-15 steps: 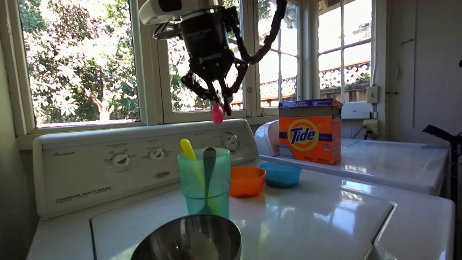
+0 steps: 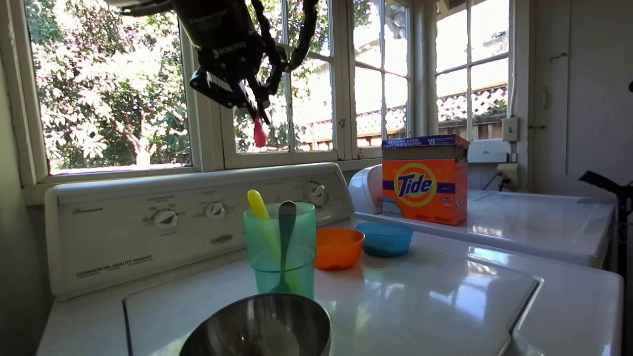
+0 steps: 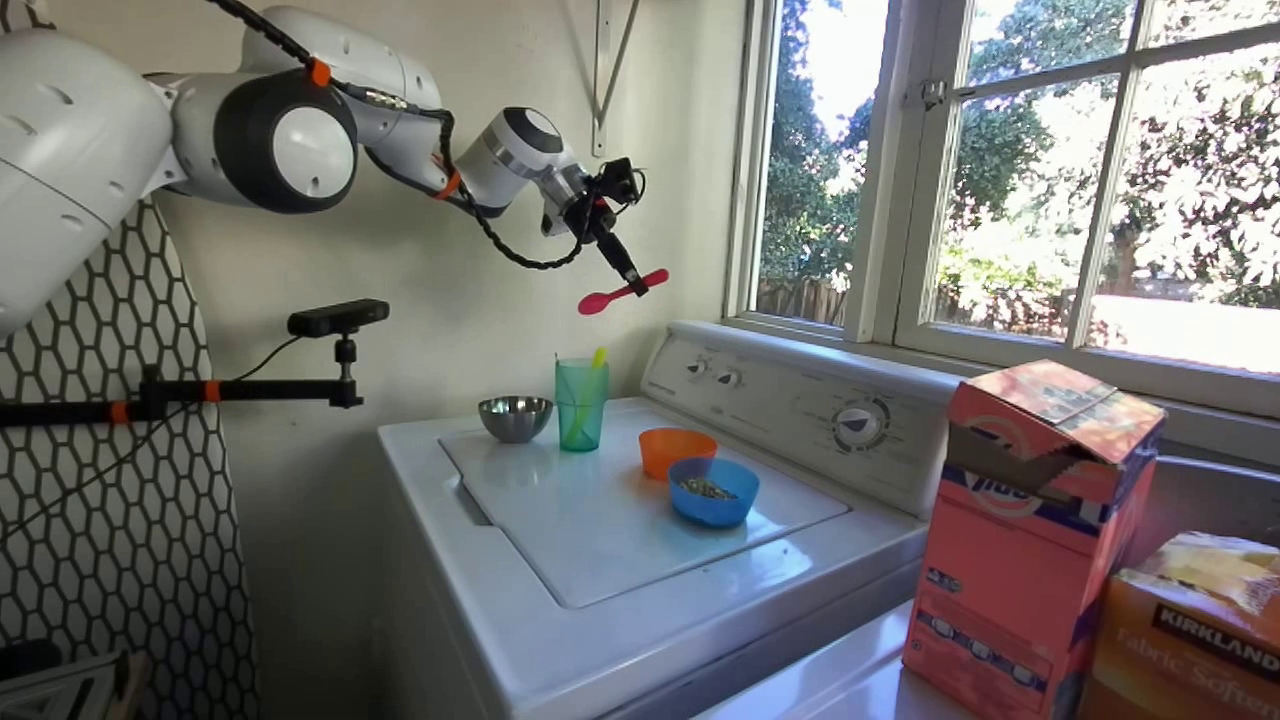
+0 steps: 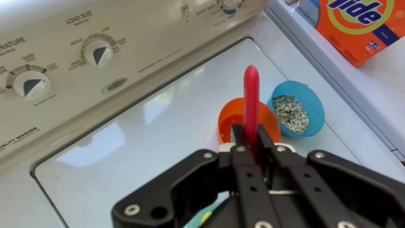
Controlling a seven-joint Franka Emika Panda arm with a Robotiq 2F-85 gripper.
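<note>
My gripper (image 3: 639,286) is shut on a pink-red spoon (image 3: 596,302), high above the washer lid. In exterior view 2 the spoon tilts, bowl end lower and toward the left. The wrist view shows its handle (image 4: 251,98) sticking out past my fingers (image 4: 239,138). A green cup (image 2: 282,237) stands on the lid, holding a yellow utensil (image 2: 258,204) and a dark spoon (image 2: 287,219). An orange bowl (image 3: 677,450) and a blue bowl (image 3: 732,504) sit side by side; the blue one contains pale flakes (image 4: 291,114). A metal bowl (image 3: 516,420) is beside the cup.
On the neighbouring machine stand a Tide box (image 3: 1020,564) and a Kirkland box (image 3: 1188,648). The washer's control panel (image 3: 792,390) rises along the back, below the windows. Much of the lid (image 3: 564,504) is bare.
In exterior view 1 my gripper has moved left and up with the spoon in its grasp, and it has turned. The cup, bowls and box stand where they were.
</note>
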